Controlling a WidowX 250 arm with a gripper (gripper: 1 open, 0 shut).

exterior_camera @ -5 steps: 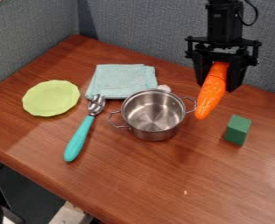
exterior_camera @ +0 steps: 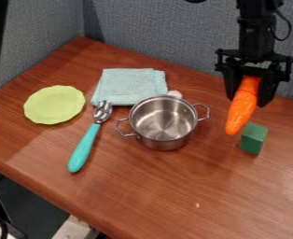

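Observation:
My gripper (exterior_camera: 254,71), black, hangs at the upper right, shut on an orange carrot (exterior_camera: 243,106) that points down and toward the front. The carrot is held right of a steel pot (exterior_camera: 163,134) and above or behind a green block (exterior_camera: 254,138); its height over the table is hard to tell.
A light green plate (exterior_camera: 54,105) lies at the left, a spoon with a turquoise handle (exterior_camera: 83,148) beside the pot, a folded pale cloth (exterior_camera: 131,84) behind. A small white object shows behind the pot. The front of the wooden table (exterior_camera: 199,196) is clear.
My gripper has moved to the right and slightly down with the carrot, away from the pot's rim and closer to the green block in the view.

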